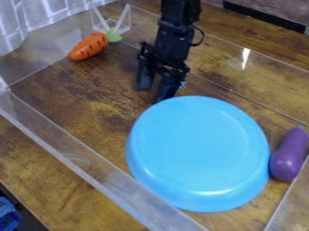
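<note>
The black robot arm reaches down from the top centre to its gripper (160, 83), which sits low over the wooden floor just behind a large blue plastic disc (197, 154). The dark fingers stand out against the wood, with a gap and nothing held between them.
An orange toy carrot (88, 46) with pale green top lies at the upper left. A purple eggplant (288, 154) lies right of the disc. Clear tray walls run along the left and bottom. The bare wood (72, 99) at left is free.
</note>
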